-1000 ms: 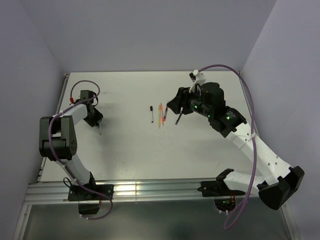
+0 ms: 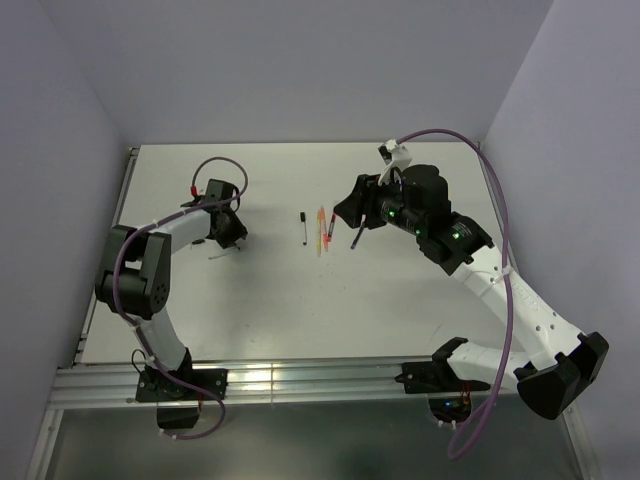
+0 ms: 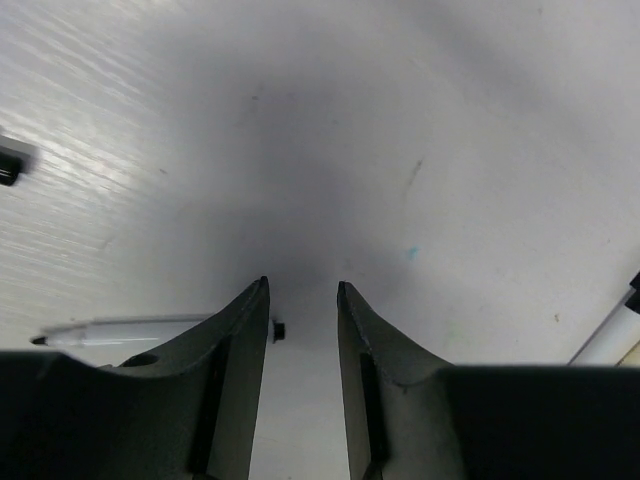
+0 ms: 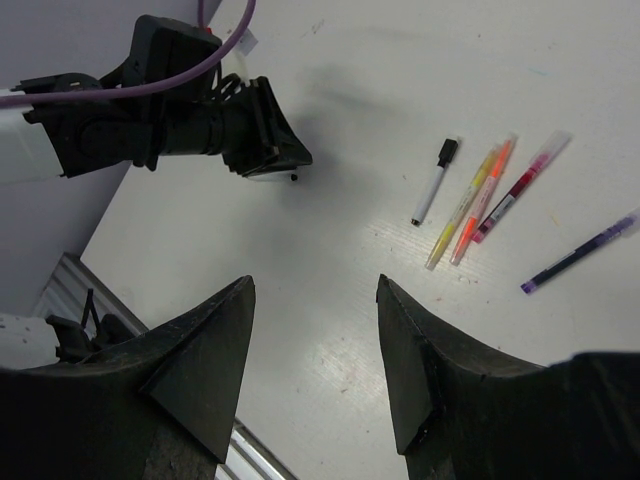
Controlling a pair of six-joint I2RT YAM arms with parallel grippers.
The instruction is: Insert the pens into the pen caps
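Observation:
In the left wrist view a white pen (image 3: 130, 332) with a dark tip lies on the table. My left gripper is part open above it; the left finger hides part of the pen, and its black rear end shows in the gap. At the left edge is a small black piece (image 3: 10, 162), perhaps a cap, cut off by the frame. My right gripper is open and empty, high over the table. Beyond it lie a black-capped white marker (image 4: 434, 183), a yellow pen (image 4: 460, 210), an orange pen (image 4: 483, 200), a red pen (image 4: 515, 195) and a purple pen (image 4: 578, 253).
The white table (image 2: 280, 310) is clear at the front and between the left gripper and the pens. Grey walls (image 2: 330, 70) enclose it. A metal rail (image 2: 310, 375) runs along the front edge.
My left arm has moved right across the table. The white pen has shifted right too and turned from pointing frontward to lying roughly crosswise. The right arm and the other pens have stayed put.

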